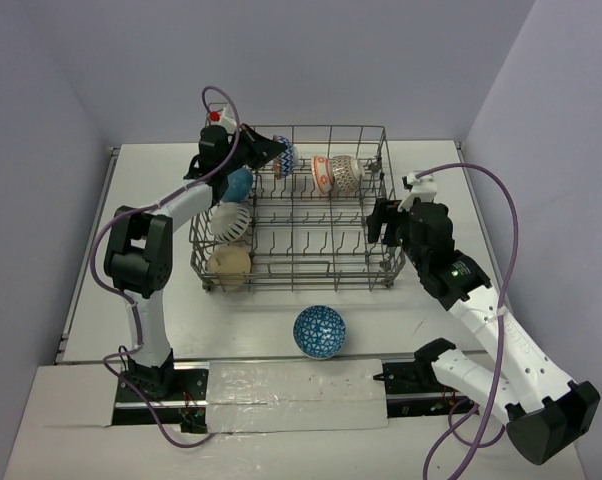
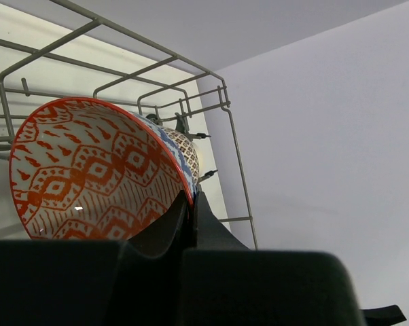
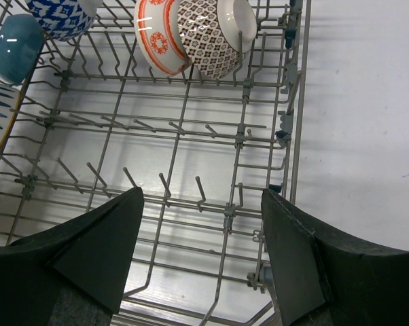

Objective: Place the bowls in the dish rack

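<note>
My left gripper (image 1: pixel 273 146) is shut on the rim of a blue-patterned bowl (image 1: pixel 285 162) with a red-patterned inside (image 2: pixel 89 170), held sideways at the back of the dish rack (image 1: pixel 328 262). Right of it stand an orange-banded bowl (image 1: pixel 321 175) and a brown-patterned bowl (image 1: pixel 346 175). Down the rack's left side sit a teal bowl (image 3: pixel 16 47), a striped bowl (image 1: pixel 229 222) and a beige bowl (image 1: pixel 229 265). A blue bowl (image 1: pixel 319 330) lies on the counter in front. My right gripper hovers over the rack's right side, fingers apart, empty.
The rack's middle and front rows have bare tines. Walls (image 1: pixel 51 120) enclose the counter at back and sides. Free counter (image 3: pixel 354 122) lies right of the rack.
</note>
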